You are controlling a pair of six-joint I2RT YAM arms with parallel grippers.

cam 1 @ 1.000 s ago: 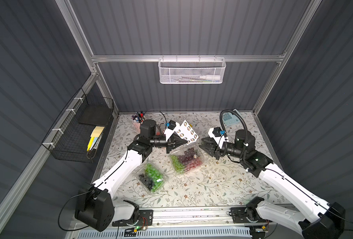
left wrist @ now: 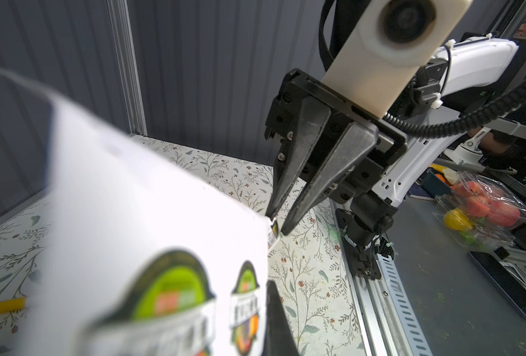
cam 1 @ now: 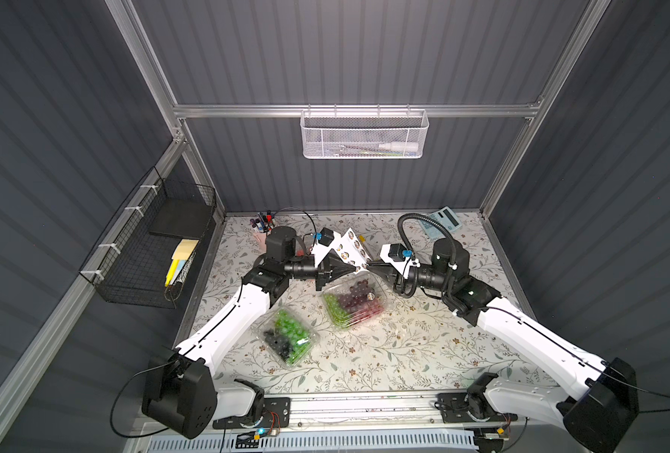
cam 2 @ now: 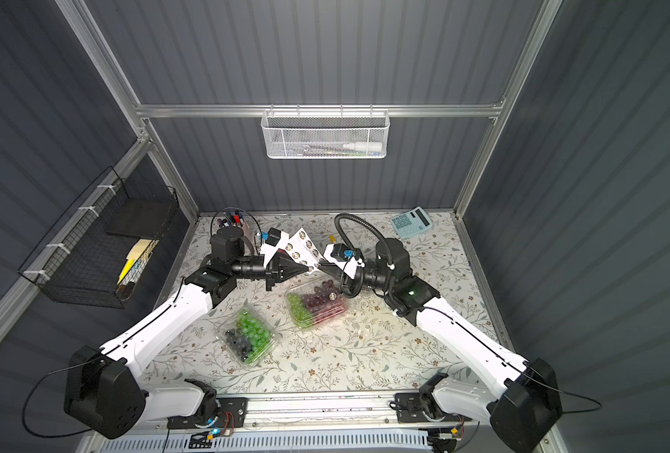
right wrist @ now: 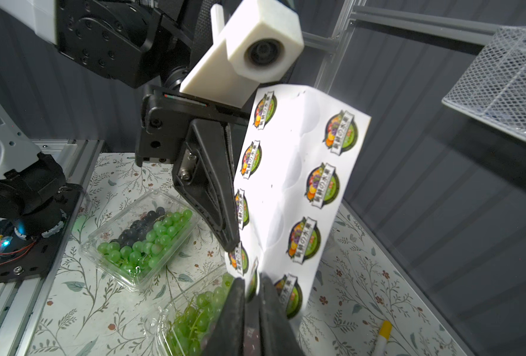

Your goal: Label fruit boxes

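Observation:
A white sheet of round fruit stickers [right wrist: 292, 178] stands raised above the table in my left gripper [cam 1: 346, 268], which is shut on it. My right gripper meets the sheet's lower corner, its fingertips slightly apart around a small sticker edge; whether it holds that is unclear. Below lie a clear box of green and red grapes [cam 1: 354, 302], with a round label on its lid, and a second box of green and dark grapes [cam 1: 286, 336] nearer the front left.
A pen holder [cam 1: 263, 226] is at the back left, a calculator [cam 1: 444, 219] at the back right. A wire basket [cam 1: 153, 256] hangs on the left, a white mesh basket [cam 1: 363, 136] on the back wall. The front right of the table is clear.
My right gripper has moved left and up to the sticker sheet's corner. The left arm and the sheet are nearly still.

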